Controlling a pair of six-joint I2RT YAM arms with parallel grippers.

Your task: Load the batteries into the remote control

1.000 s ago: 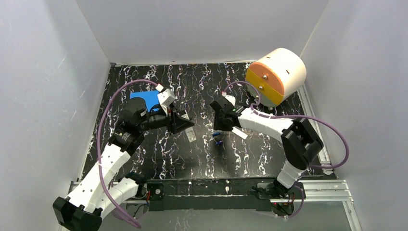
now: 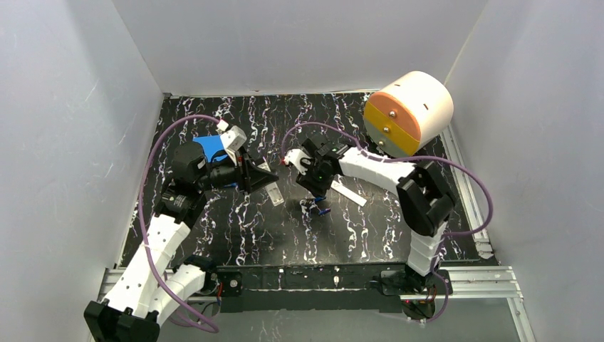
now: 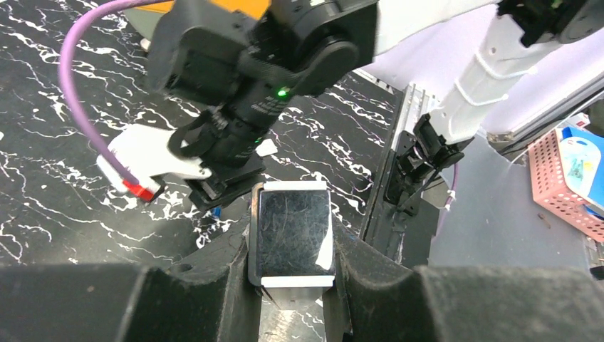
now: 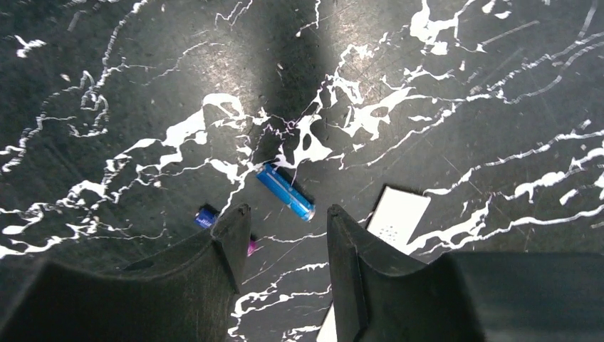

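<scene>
My left gripper (image 2: 258,178) is shut on the silver remote control (image 2: 275,195), whose dark end faces up between the fingers in the left wrist view. My right gripper hangs fingers down over the batteries, part open with nothing between its fingertips. In the right wrist view a blue battery (image 4: 285,191) lies just beyond the fingertips, and a second blue and pink battery (image 4: 206,218) lies to its left, partly hidden by a finger. A flat white piece (image 4: 396,214), perhaps the remote's cover, lies to the right, partly under the gripper.
A cylindrical cabinet (image 2: 417,110) with orange and yellow front stands at the back right. A blue flat object (image 2: 206,144) lies behind my left arm. The front of the marble table (image 2: 256,235) is mostly clear.
My right gripper has moved leftward and turned above the batteries, with its upper arm shifting too. My left gripper, with the remote, has moved slightly left.
</scene>
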